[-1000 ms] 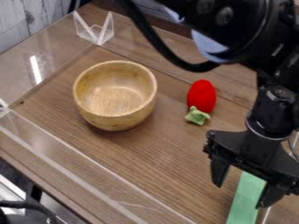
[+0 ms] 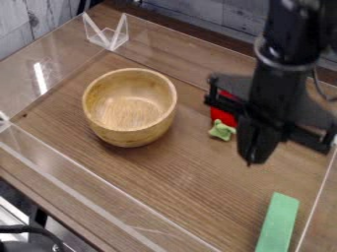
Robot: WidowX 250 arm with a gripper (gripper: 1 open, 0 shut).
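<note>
My gripper (image 2: 265, 138) hangs large and blurred over the right half of the camera view, raised toward the back; I cannot tell how its fingers stand. A green bar (image 2: 278, 231) lies at the front right, below the gripper and apart from it. A red object (image 2: 223, 108) with a small green piece (image 2: 222, 129) beside it sits behind the gripper, the red one partly hidden.
A wooden bowl (image 2: 128, 103) stands left of centre. A clear plastic piece (image 2: 106, 32) is at the back left. The front middle of the table (image 2: 145, 187) is bare.
My gripper has moved up and back, away from the green bar, and now covers much of the red object.
</note>
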